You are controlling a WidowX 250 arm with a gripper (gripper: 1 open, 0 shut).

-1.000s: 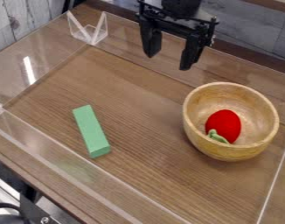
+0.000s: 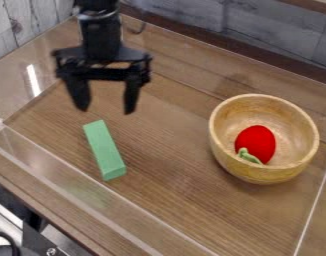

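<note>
My gripper [image 2: 110, 80] hangs over the left part of the wooden table, behind a green block [image 2: 103, 150] that lies lengthwise near the front left. The gripper is blurred, but it is open. A wooden bowl [image 2: 290, 124] on the right holds a red object [image 2: 255, 142] with a small green piece at its front.
The table [image 2: 179, 200] is clear in the middle, at the back right and along the front. Its left edge and a dark area show at the far left.
The gripper has moved from the back right to the left, coming forward over the area behind the green block. The block and bowl have not moved.
</note>
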